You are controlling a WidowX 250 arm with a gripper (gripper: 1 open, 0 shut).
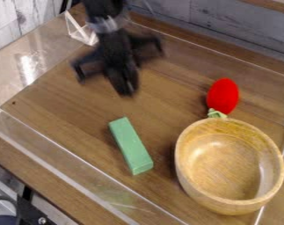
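Observation:
The black robot arm and gripper (123,81) are motion-blurred at the upper middle, above and behind a green block (131,145). The block lies on the wooden table at lower middle, with nothing touching it. The blur hides whether the gripper is open or shut.
A wooden bowl (229,167) stands at the right, beside the green block. Behind it lies a red object (222,96) with a pale green end. The table's left half (56,114) is bare, and a clear plastic strip runs along its front left.

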